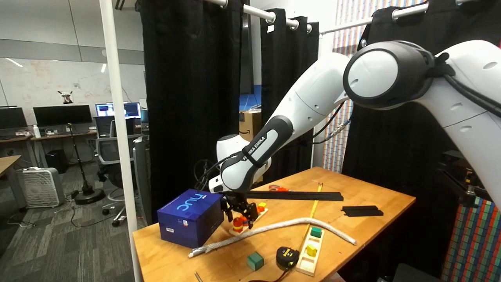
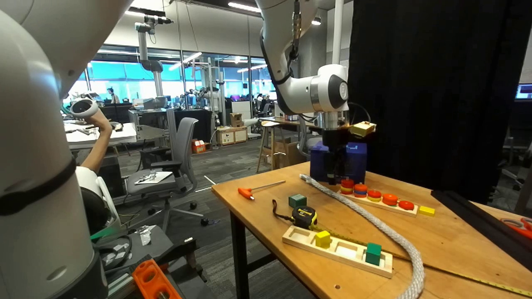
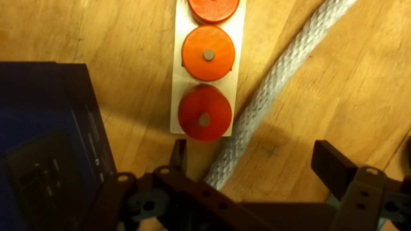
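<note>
My gripper is open, its black fingers wide apart with nothing between them. In the wrist view, the peg board (image 3: 178, 127) with stacked rings lies just ahead of the fingertips. Its nearest stack has a red top ring (image 3: 206, 113), close to the left finger; an orange ring (image 3: 208, 54) tops the stack behind it. In exterior view 1 the gripper (image 1: 242, 221) hangs low over the board's near end, beside the blue box (image 1: 190, 218). The stacks stand in a row along the board (image 2: 379, 202) in exterior view 2.
White rope (image 1: 282, 225) runs close along the board. A slotted wooden tray (image 2: 344, 253) holds one yellow and one green block. A loose green block (image 1: 255, 261), a tape measure (image 1: 287, 257) and an orange-handled hex key (image 2: 247, 192) lie on the table. Black strips (image 1: 300, 195) lie farther back.
</note>
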